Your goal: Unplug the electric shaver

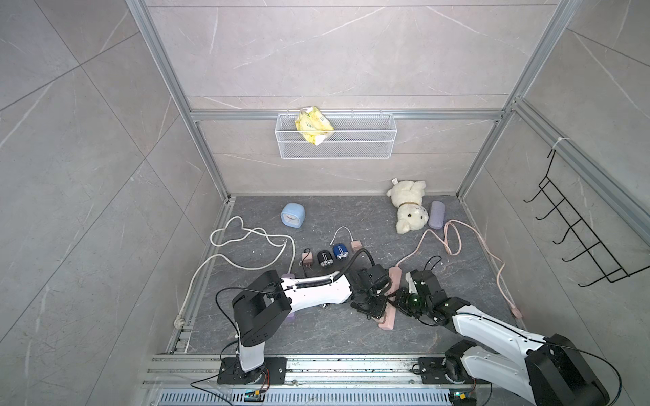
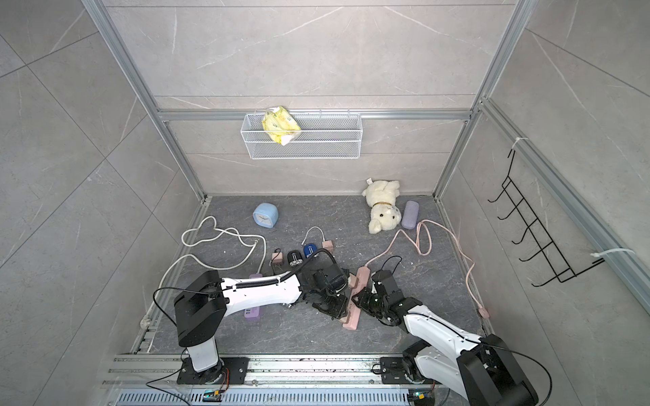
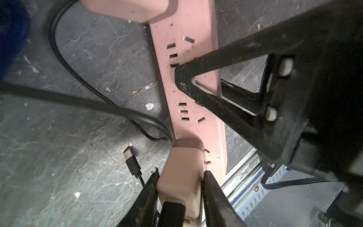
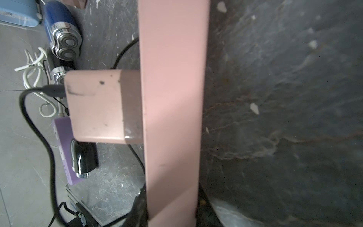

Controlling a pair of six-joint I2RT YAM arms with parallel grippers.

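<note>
In the left wrist view a pink adapter (image 3: pixel 179 172) is against the pink power strip (image 3: pixel 196 124), with a black connector (image 3: pixel 172 215) at its near end. My left gripper has one finger on each side of this adapter; whether they press on it cannot be told. My right gripper is shut across the strip's body in the right wrist view, a finger along each side. A second pink adapter (image 4: pixel 98 106) sits in the strip, with a black cable from its end. A blue shaver (image 4: pixel 62 30) lies to the left.
A black shaver (image 1: pixel 325 257) lies beside the blue one. Left of the strip is a purple strip (image 4: pixel 65 147); a loose USB plug (image 3: pixel 132 162) lies close to my left gripper. A white plush toy (image 1: pixel 408 206) is far back. Bare floor (image 1: pixel 247 328) is at front left.
</note>
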